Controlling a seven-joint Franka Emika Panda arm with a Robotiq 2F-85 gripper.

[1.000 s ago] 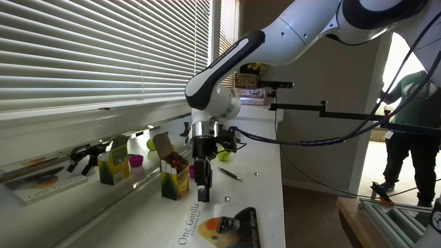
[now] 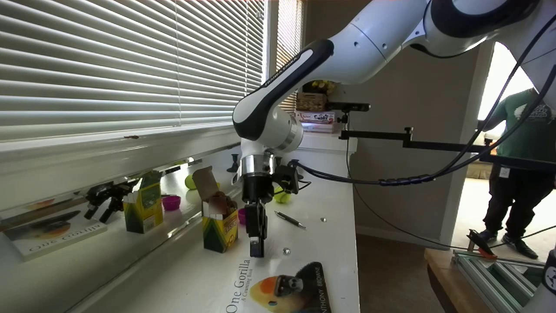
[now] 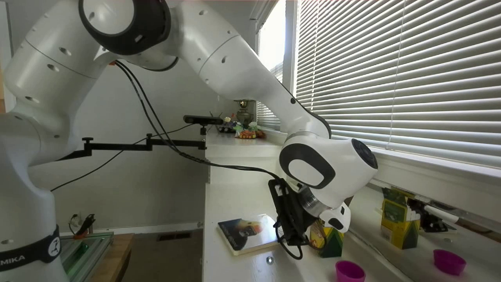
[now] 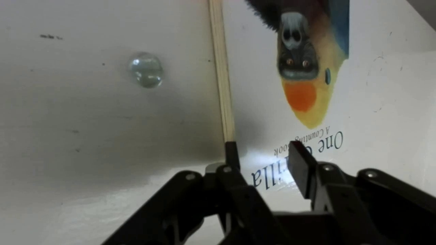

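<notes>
The picture book [image 2: 299, 287], titled One Gorilla, lies flat with its cover up on the white counter. In the wrist view my gripper is part open, its fingers apart. One finger [image 4: 231, 155] stands at the pale page edge; the other finger [image 4: 301, 165] is over the printed cover [image 4: 261, 81] near the title. A gap shows between the second finger and the first, and I cannot tell whether either presses on the book. Exterior view 2 shows the book [image 3: 251, 244] too, while the arm hides the fingertips there.
Beside the gripper stands an open yellow-green crayon box [image 2: 219, 234]. A glass bead [image 4: 146, 70] lies near the book's edge. Further back are a pen [image 2: 290, 220], a tennis ball [image 2: 282, 196] and a magenta cup [image 3: 350, 272]. A mirror-like panel runs along the window side.
My gripper is slightly lower than a second ago. The book has shifted a little on the counter, towards the near right in exterior view 1. The person in the doorway has changed stance.
</notes>
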